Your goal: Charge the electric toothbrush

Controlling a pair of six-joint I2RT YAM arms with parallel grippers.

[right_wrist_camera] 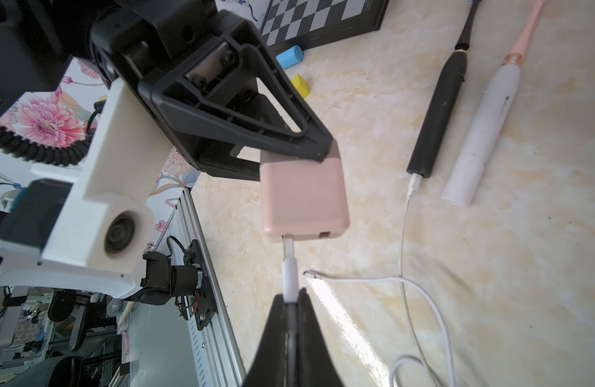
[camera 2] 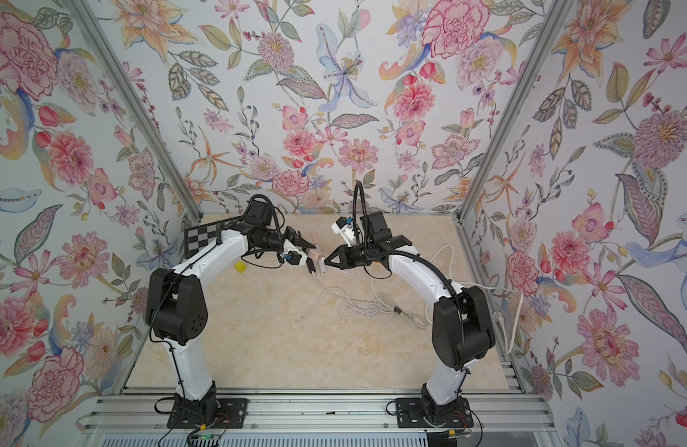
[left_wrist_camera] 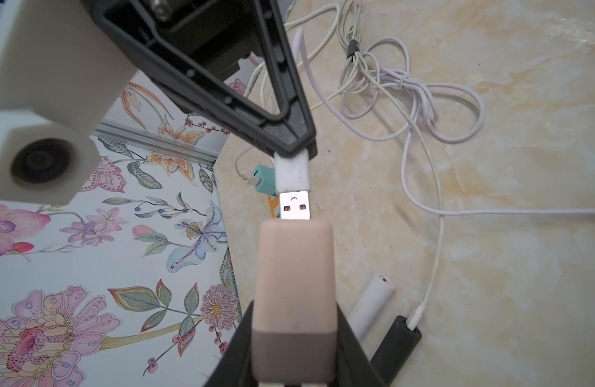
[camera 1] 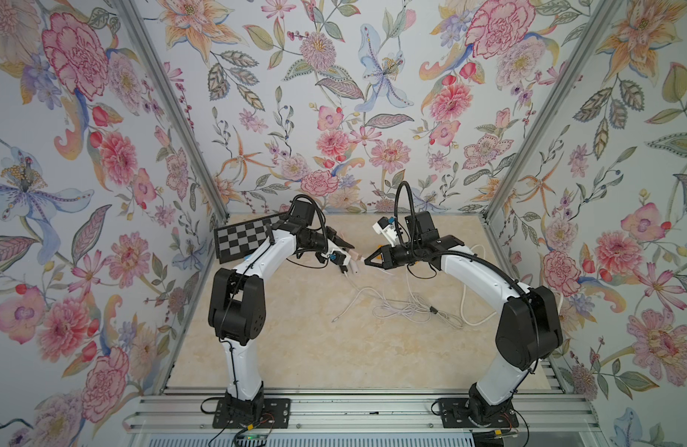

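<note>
My left gripper (camera 1: pixel 346 259) is shut on a pink power adapter (left_wrist_camera: pixel 295 296), held above the table. My right gripper (camera 1: pixel 369 260) is shut on a white USB plug (right_wrist_camera: pixel 289 277); its metal tip meets the adapter's lower face in the right wrist view, though how far it is in, if at all, I cannot tell. A black toothbrush (right_wrist_camera: pixel 437 113) lies below with a cable (right_wrist_camera: pixel 404 245) at its base. A white toothbrush (right_wrist_camera: pixel 481 129) with a pink head lies beside it.
A checkered board (camera 1: pixel 246 238) lies at the back left, near blue and yellow blocks (right_wrist_camera: pixel 299 85). Tangled cables (camera 1: pixel 403 309) and a teal adapter (left_wrist_camera: pixel 265 180) lie on the table (camera 1: pixel 284 350). The front of the table is clear.
</note>
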